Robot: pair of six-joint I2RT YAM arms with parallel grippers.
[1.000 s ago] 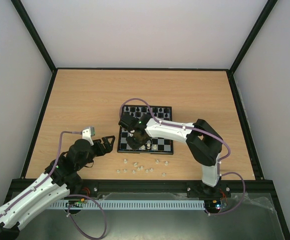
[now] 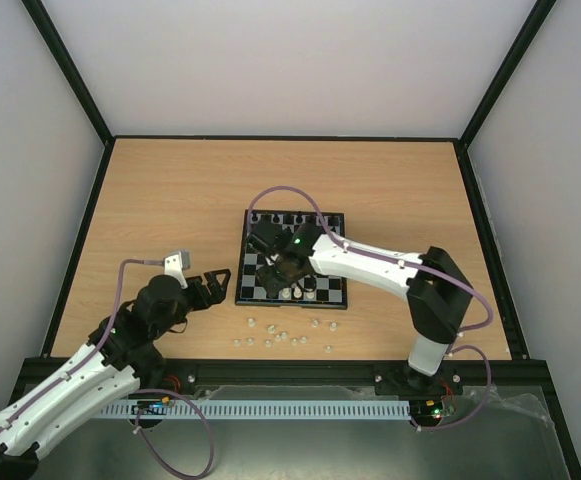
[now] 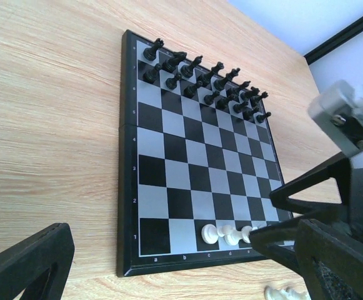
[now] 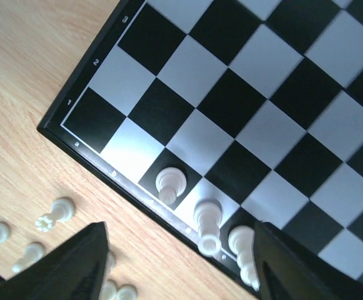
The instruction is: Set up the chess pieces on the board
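Note:
The chessboard (image 2: 292, 258) lies mid-table, with black pieces (image 3: 197, 65) standing in rows along its far side. On its near row white pieces stand at c1 (image 4: 170, 184) and d1 (image 4: 208, 228), with more white (image 4: 242, 240) beside them, partly behind a finger. Loose white pieces (image 4: 57, 214) lie on the table in front of the board. Over the near row, my right gripper has its fingers apart and nothing held between them. My left gripper (image 2: 228, 280) is open and empty, left of the board.
Several loose white pieces (image 2: 282, 337) are scattered between the board and the table's front edge. The right arm (image 2: 370, 262) crosses the board from the right. Bare wooden table (image 2: 170, 190) lies behind and left of the board.
The right arm has shifted slightly to the right and its elbow sits lower in the picture. The left arm and the loose pieces have stayed in place.

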